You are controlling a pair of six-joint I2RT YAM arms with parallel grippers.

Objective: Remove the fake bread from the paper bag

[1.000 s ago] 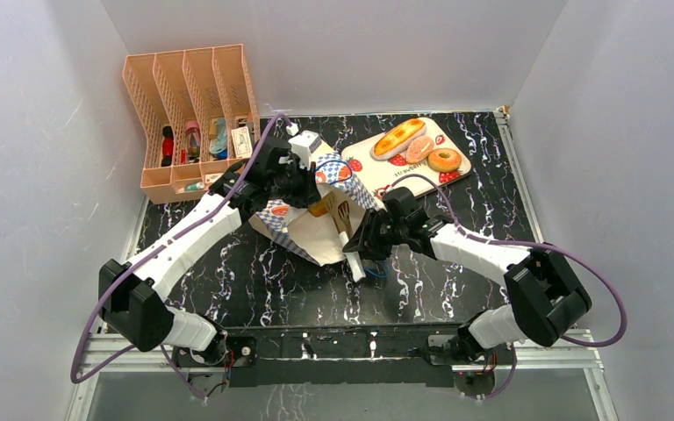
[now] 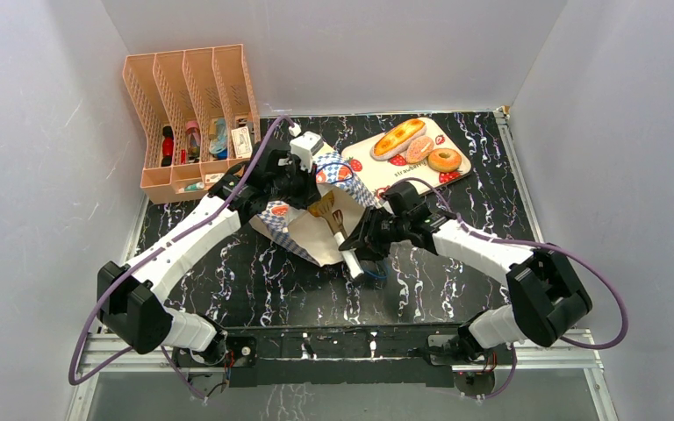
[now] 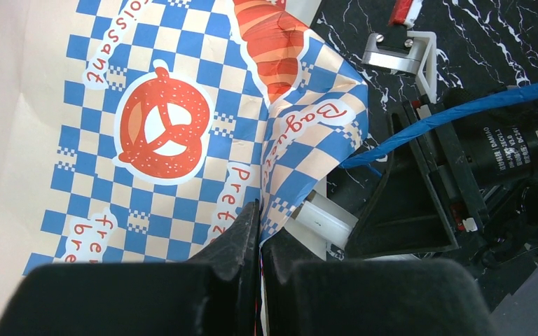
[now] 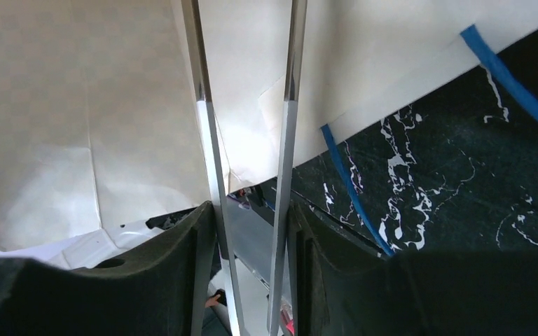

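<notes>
A checked paper bag (image 3: 161,126) lies on its side in the middle, its cream opening toward the front. My left gripper is shut on the bag's upper edge, the folded paper running between its fingertips. My right gripper (image 2: 351,228) is low at the mouth, holding tongs that reach over cream paper; in the right wrist view they stand part open, with paper and table visible behind them. In the top view a golden-brown piece (image 2: 319,207) shows inside the bag, partly hidden by the fingers.
A strawberry board (image 2: 377,180) at the back right holds a long bread, a pink piece and a donut. A peach organizer (image 2: 167,88) with small items stands at the back left. The black marble table is clear at front.
My right gripper has shifted very slightly at the bag's mouth, its fingers reaching a little further left. The left gripper and bag look unchanged.
</notes>
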